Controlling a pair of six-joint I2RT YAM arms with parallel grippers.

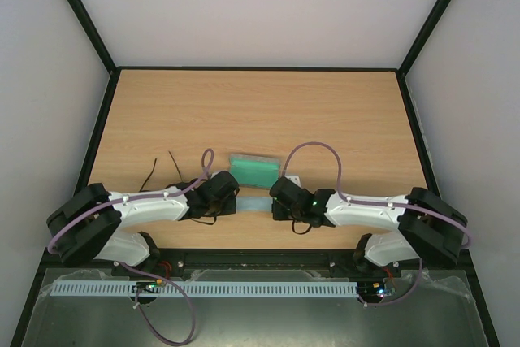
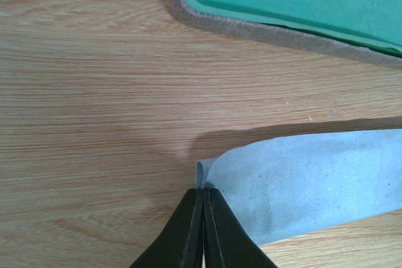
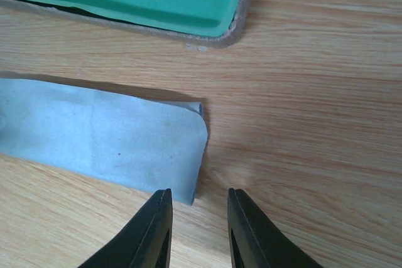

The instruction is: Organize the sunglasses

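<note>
A light blue folded cloth lies on the table in front of an open teal case with a grey rim. My left gripper is shut at the cloth's left end, its tips touching the folded edge; whether cloth is between them is unclear. My right gripper is part open just off the cloth's right end, with nothing seen between its fingers. Thin dark temples, likely of sunglasses, show beside my left arm in the top view; the rest is hidden by the arm.
The wooden table is clear across its back half and on the right beyond my right arm. Both arms occupy the front edge, either side of the case.
</note>
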